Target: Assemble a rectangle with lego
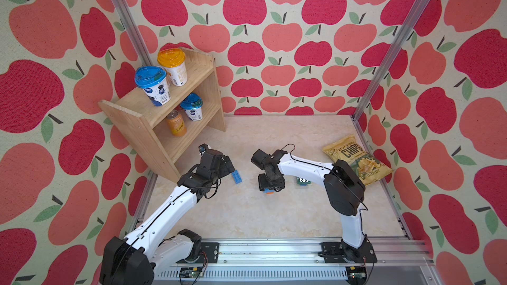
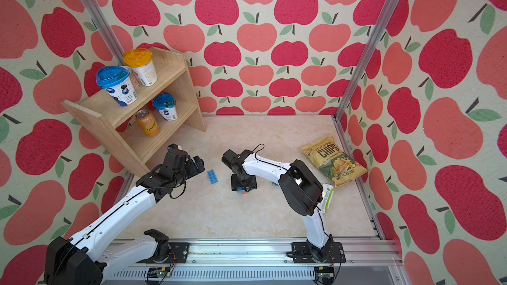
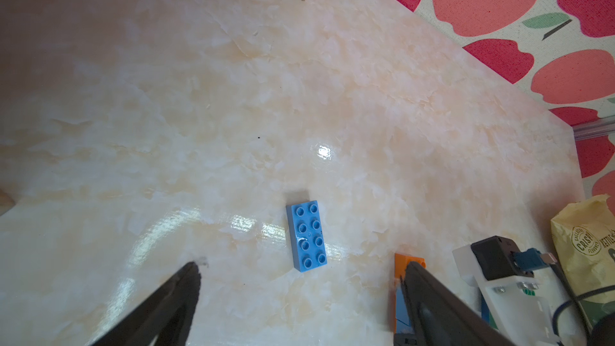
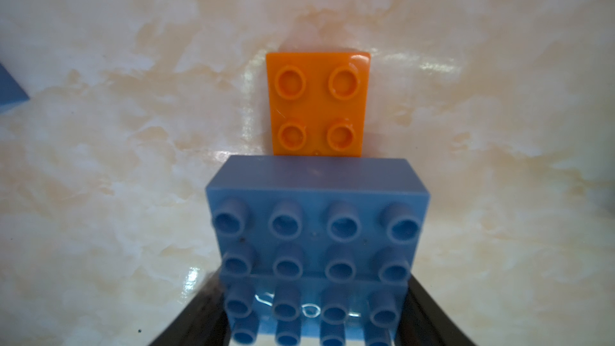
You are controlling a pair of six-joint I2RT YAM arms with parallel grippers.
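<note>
Blue studded bricks (image 4: 318,218) sit between the fingers of my right gripper, which is shut on them; a seam suggests two bricks, one behind the other. An orange brick (image 4: 318,102) shows just beyond their far edge, its rest hidden beneath; whether they touch cannot be told. In the left wrist view, orange (image 3: 410,261) and blue (image 3: 401,310) show together, partly behind a finger. A separate blue brick (image 3: 307,235) lies flat on the table. High over the left side, my left gripper stands open, with no brick held.
A green-and-white item (image 1: 303,181) lies under the right arm. The chip bag (image 1: 356,158) rests at the far right, the wooden shelf (image 1: 122,106) with tubs and a can at the left. The table's front (image 1: 264,219) is clear.
</note>
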